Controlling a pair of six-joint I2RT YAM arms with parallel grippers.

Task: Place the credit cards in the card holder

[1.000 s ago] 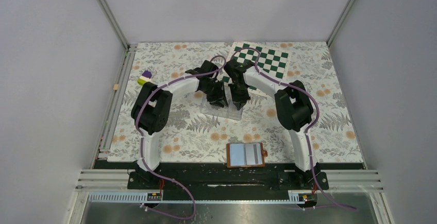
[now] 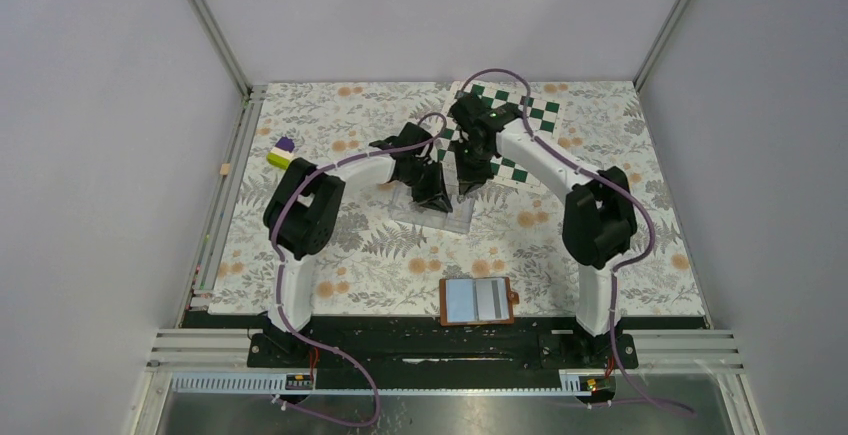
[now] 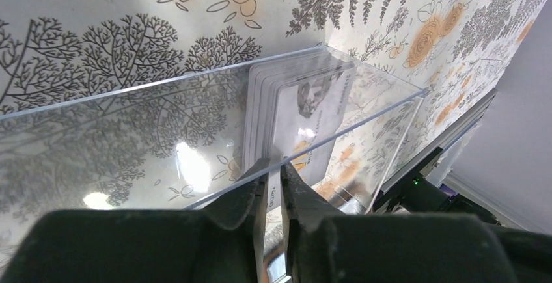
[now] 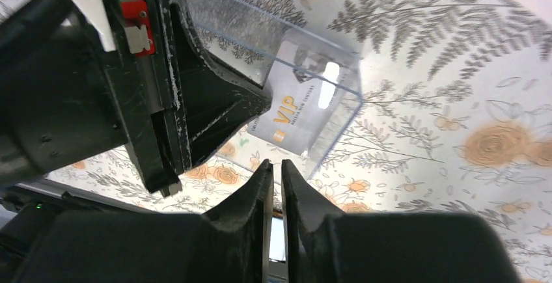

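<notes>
The clear card holder stands mid-table, its long rim crossing the left wrist view. Inside, several cards stand stacked face to face near one end, the front one a pale VIP card. My left gripper is shut on a card's edge at the front of the stack, beside the holder's rim. The right wrist view shows the side of that gripper reaching to the VIP card. My right gripper is above the holder's near side, its fingertips slightly apart with nothing visible between them.
A green-and-white checkered board lies behind the arms. A wood-edged tray with pale panels rests at the table's front edge. Purple and yellow blocks are at the left. The patterned tabletop in front of the holder is clear.
The right arm has moved right and slightly back, away from the left gripper. The left gripper has shifted slightly to the right. The holder looks unmoved.
</notes>
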